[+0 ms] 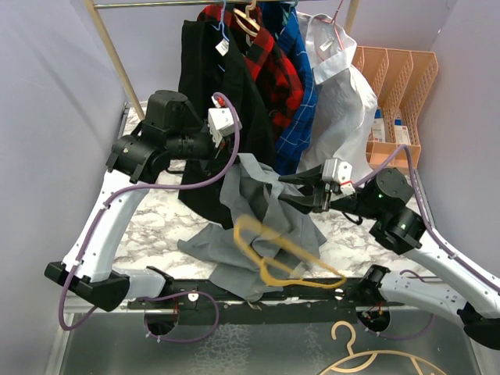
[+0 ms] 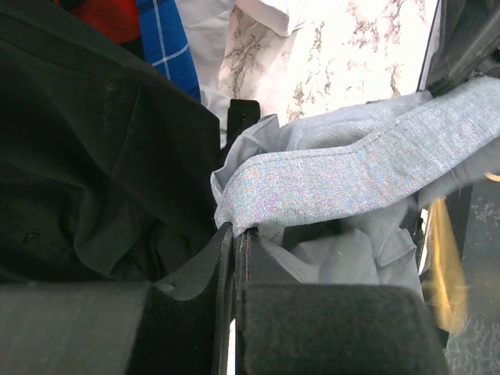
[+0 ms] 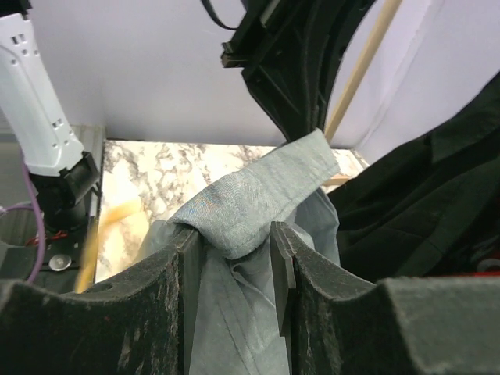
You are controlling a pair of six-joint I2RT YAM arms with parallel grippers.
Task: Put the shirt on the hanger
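Note:
In the top view a grey shirt [image 1: 273, 219] hangs from my left gripper [image 1: 230, 152] and drapes onto the marble surface. The left wrist view shows the left gripper shut with the edge of the shirt's folded band [image 2: 328, 176] between its fingertips. My right gripper [image 1: 289, 187] is at the shirt's upper right, part open, with grey fabric [image 3: 246, 207] in front of and between its fingers. A blurred yellow hanger [image 1: 289, 258] is low over the front of the shirt, apart from the fingertips.
A rack of hanging garments [image 1: 226, 94] stands behind, with an orange organizer [image 1: 414, 94] at back right. Spare hangers [image 1: 379, 359] lie below the front edge. Bare marble is left and right of the shirt.

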